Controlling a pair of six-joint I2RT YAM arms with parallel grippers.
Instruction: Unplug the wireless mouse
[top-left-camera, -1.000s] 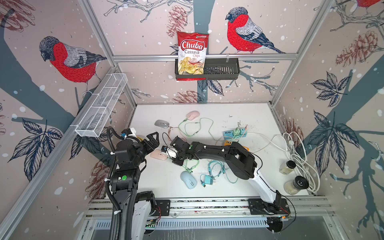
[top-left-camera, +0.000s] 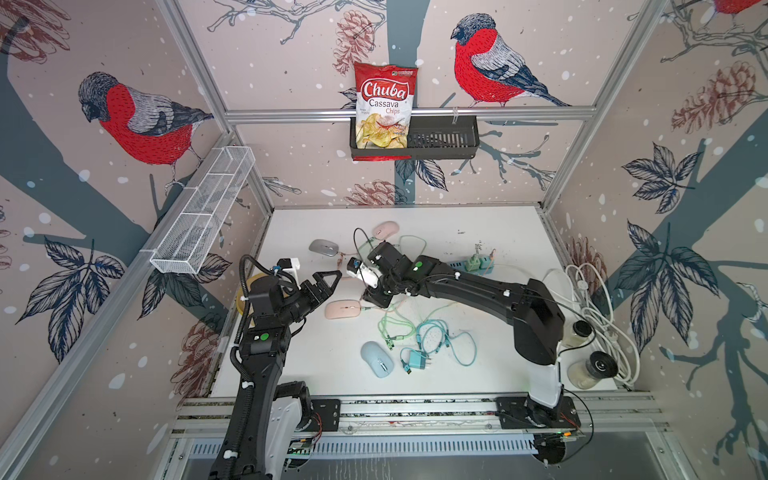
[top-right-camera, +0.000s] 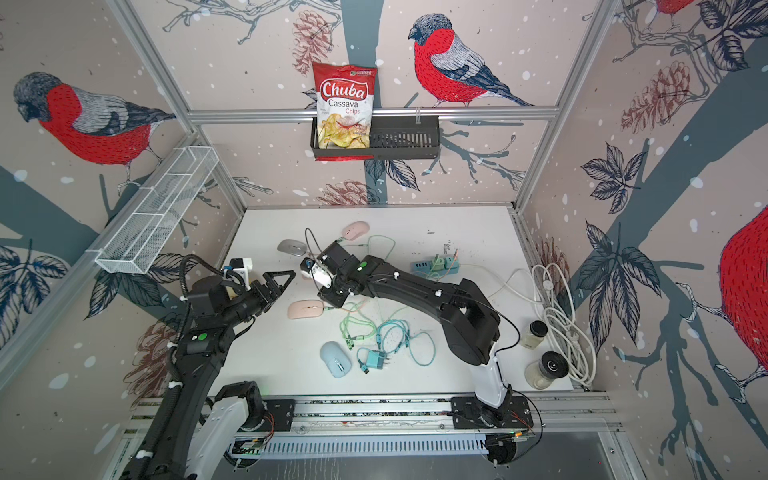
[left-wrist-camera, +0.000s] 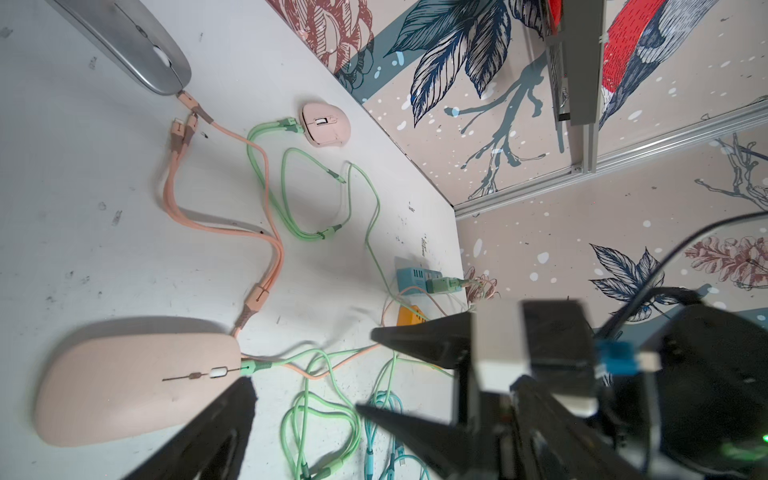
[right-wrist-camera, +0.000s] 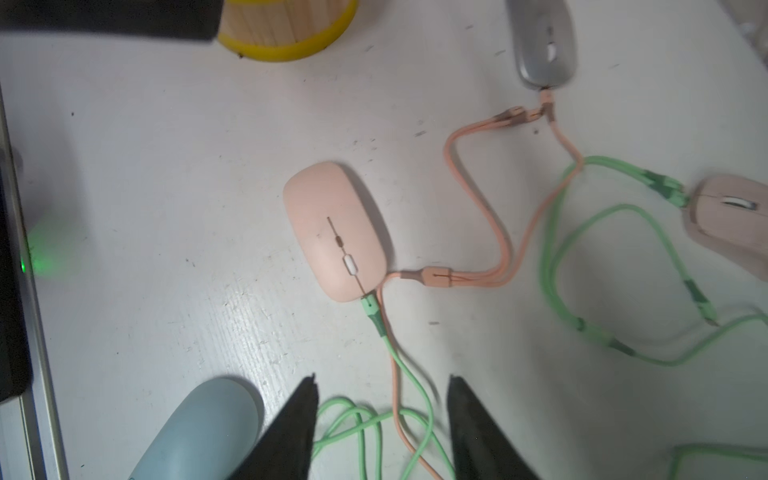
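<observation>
A pink mouse (right-wrist-camera: 334, 228) lies with a green plug (right-wrist-camera: 372, 313) at its front end, in the right wrist view. A grey mouse (left-wrist-camera: 148, 49) has a pink plug at its end; a smaller pink mouse (left-wrist-camera: 324, 124) lies by another green plug. A blue mouse (top-left-camera: 376, 359) lies at the front. My left gripper (top-left-camera: 328, 284) stands open at the left, above the table. My right gripper is raised over the pink mouse and cables, its blurred fingers apart, nothing seen between them but the view of cables below.
A power strip (top-left-camera: 460, 265) with plugs sits right of centre. Jars (top-left-camera: 590, 372) and coiled white cable are at the right. A teal adapter (top-left-camera: 417, 360) and tangled cables cover the front middle. A yellow-rimmed cylinder (right-wrist-camera: 284, 48) stands at the left.
My right gripper has risen and moved right and back from the pink mouse. The left gripper has shifted right. The pink mouse sits slightly further right than a second ago.
</observation>
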